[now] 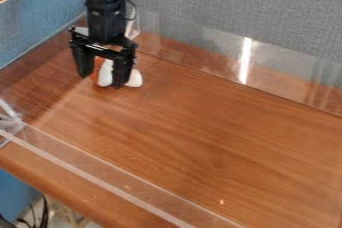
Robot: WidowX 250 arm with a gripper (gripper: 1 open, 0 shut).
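Note:
My black gripper (103, 68) is low at the back left of the wooden table, open, its two fingers on either side of a toy mushroom with a white stem (131, 78) and an orange cap. The gripper hides most of the mushroom; I cannot tell whether the fingers touch it.
The wooden tabletop (214, 142) is clear in the middle and right. A clear rim (134, 200) runs along the front, with a grey wall (254, 12) behind and a blue panel (34, 27) at the left.

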